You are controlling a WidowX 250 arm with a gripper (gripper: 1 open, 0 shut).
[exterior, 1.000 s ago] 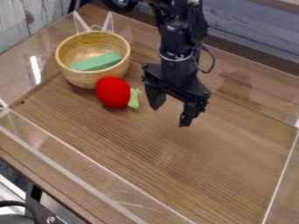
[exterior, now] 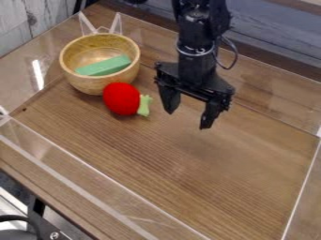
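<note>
A black robot arm stands over the middle of the wooden tray, its gripper [exterior: 192, 105] low with two dark fingers spread apart. To its left lies a red round object [exterior: 120, 98], with a small pale green piece [exterior: 145, 104] at its right side. A wooden bowl [exterior: 100, 45] at the upper left holds a green block [exterior: 104, 67].
The tray floor [exterior: 189, 178] is clear in the front and on the right. The tray's walls [exterior: 269, 56] bound the back and left. A black cable lies at the bottom left corner.
The arm and gripper have shifted and turned slightly over the last second. The red object, the bowl and the green block look unmoved.
</note>
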